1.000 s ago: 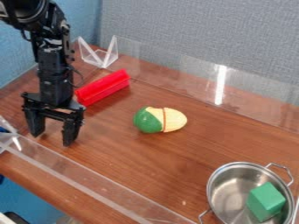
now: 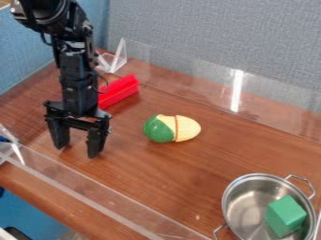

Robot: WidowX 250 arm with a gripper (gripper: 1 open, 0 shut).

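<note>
My black gripper [image 2: 78, 139] hangs low over the left part of the wooden table, its fingers open with nothing seen between them. Just behind it lies a red bar [image 2: 118, 90]. To the right of the gripper is a green and pale yellow oval toy [image 2: 172, 128]. A metal pot [image 2: 245, 197] with handles stands at the lower right, a green block [image 2: 284, 216] inside it.
Clear plastic walls edge the table [image 2: 182, 178] at front and back, with white brackets at the left. The middle of the table around the toy is open. A grey wall stands behind.
The arm and gripper have moved gradually to the right, a short way. The objects on the table look unmoved.
</note>
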